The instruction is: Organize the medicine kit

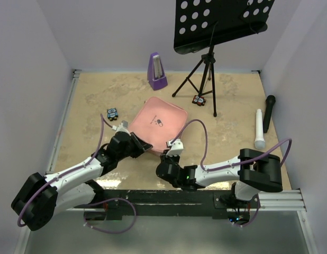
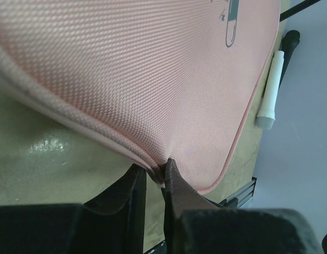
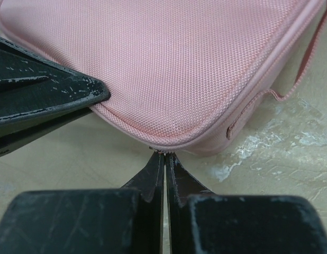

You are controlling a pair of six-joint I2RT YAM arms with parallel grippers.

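The pink medicine kit bag (image 1: pixel 157 121), printed with a small pill emblem, lies in the middle of the table. My left gripper is at the bag's near edge, its fingers slightly open around the piped rim of the fabric; in the right wrist view its dark finger presses into that edge. My right gripper is shut at the bag's rounded near corner, its tips tucked at the underside of the rim; whether fabric is pinched there is hard to tell. A pink strap (image 3: pixel 306 63) hangs along the bag's side.
A music stand (image 1: pixel 210 58) stands at the back right, a purple metronome (image 1: pixel 156 73) at the back. A black microphone (image 1: pixel 268 114) and a white cylinder (image 1: pixel 259 127) lie on the right, a small blue gadget (image 1: pixel 112 114) on the left.
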